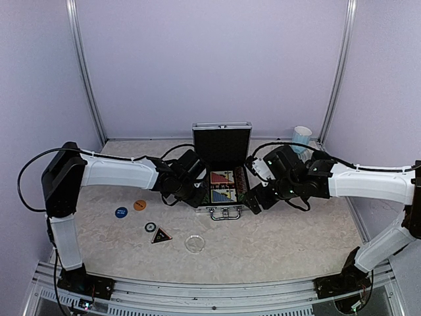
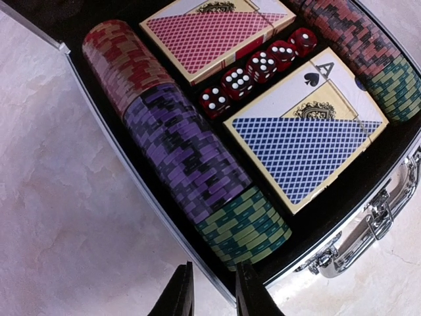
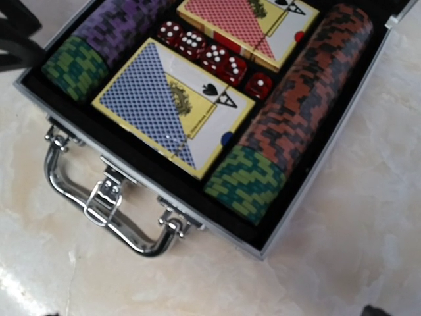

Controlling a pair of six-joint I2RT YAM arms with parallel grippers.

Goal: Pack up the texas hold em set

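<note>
An open silver case [image 1: 220, 138] holds chip rows, a red deck [image 2: 217, 46], a blue deck [image 2: 296, 158] and red dice [image 2: 237, 82]. Red, purple and green chips [image 2: 177, 151] fill one side, red and green chips [image 3: 306, 99] the other. My left gripper hangs over the case's near-left corner, fingers apart, nothing seen between them. My right gripper [image 1: 256, 204] stands at the case's right, open. Round blue [image 1: 121, 212], orange [image 1: 139, 205] and dark [image 1: 150, 226] pieces, a black triangle [image 1: 161, 236] and a clear disc [image 1: 195, 243] lie on the table.
A light blue cup-like container [image 1: 302, 135] stands at the back right behind the right arm. The front right of the table is clear, and walls enclose the back and sides.
</note>
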